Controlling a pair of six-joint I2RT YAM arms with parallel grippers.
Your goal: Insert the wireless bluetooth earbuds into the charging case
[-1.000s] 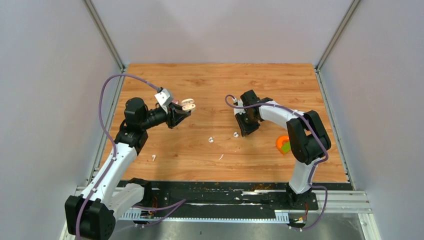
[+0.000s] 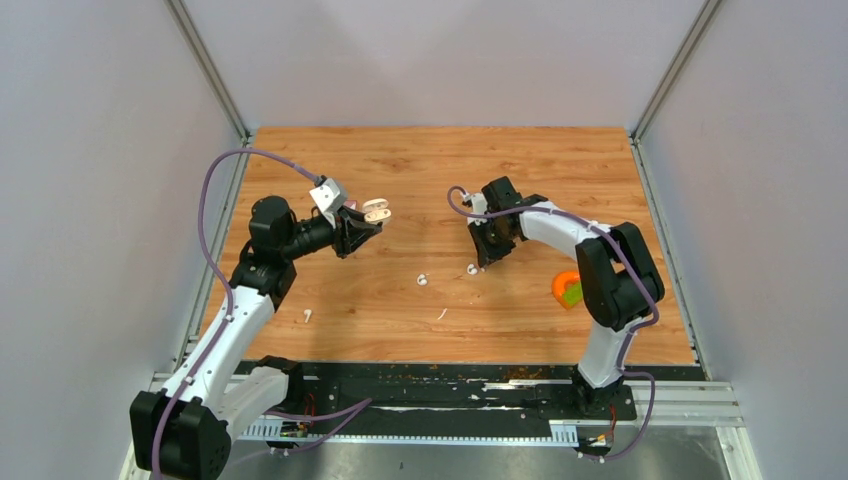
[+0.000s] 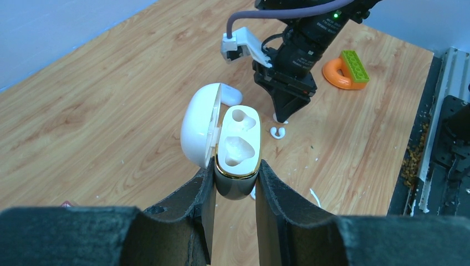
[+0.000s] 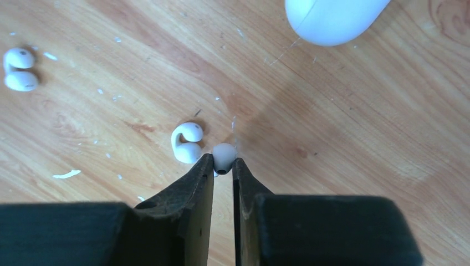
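The white charging case (image 3: 239,141) is upright with its lid (image 3: 200,125) raised and its hollows empty. My left gripper is shut on its gold-banded base, well above the table. Low over the wood, my right gripper is shut on a small white rounded piece (image 4: 224,155) with a dark spot; whether this is an earbud I cannot tell. Just left of it lies a C-shaped white earbud (image 4: 187,143). Another such earbud (image 4: 20,69) rests farther left, also seen in the top view as a small white earbud (image 2: 421,280).
A larger white rounded object (image 4: 332,19) lies on the table near the right gripper. An orange ring (image 2: 565,290) with a green block stands right. A thin white strip (image 2: 442,313) and a small white bit (image 2: 308,315) lie in front. The table's back is clear.
My right gripper has shifted slightly left, toward the nearer earbud. The left arm, the case and the loose earbuds look unmoved.
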